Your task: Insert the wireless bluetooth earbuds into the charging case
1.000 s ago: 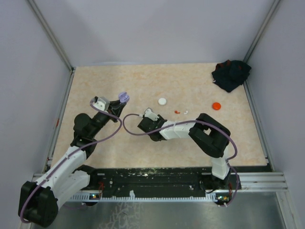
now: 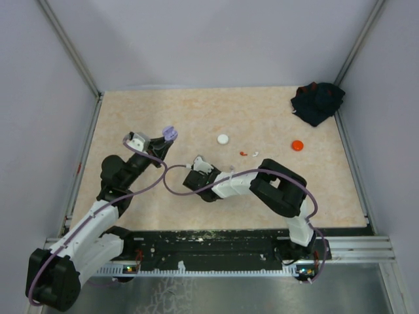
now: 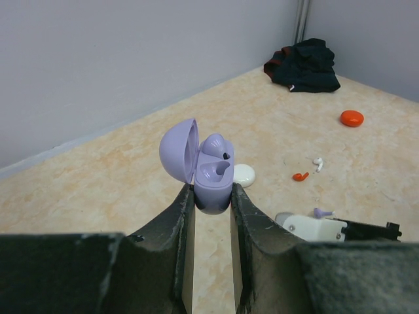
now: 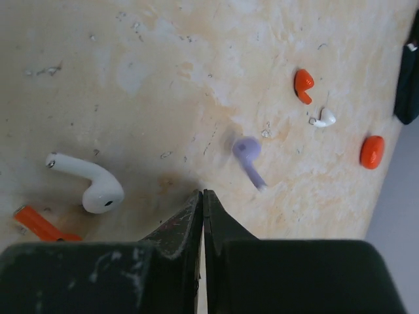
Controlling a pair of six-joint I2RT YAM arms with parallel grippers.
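In the left wrist view, the purple charging case (image 3: 213, 183) has its lid raised. My left gripper is shut on its lower part and holds it above the table. A rounded purple shape (image 3: 216, 146), which looks like an earbud head, shows in the case beside the lid. On the table lies a purple earbud (image 4: 247, 150), a little blurred in the right wrist view. My right gripper has its fingertips together, with nothing visible between them; the earbud lies apart, beyond the tips. From above, the right fingertips are hidden.
A white earbud (image 4: 103, 190) and an orange earbud (image 4: 44, 224) lie left of my right gripper. Farther off are a small orange earbud (image 4: 303, 84), a small white earbud (image 4: 324, 118), a red-orange case (image 2: 297, 145), a white case (image 2: 222, 139) and dark cloth (image 2: 317, 103).
My right arm has shifted left and towards the table's front edge in the top view. Just now, the right gripper's fingers closed without catching the purple earbud on the table. The left arm and the case look unmoved.
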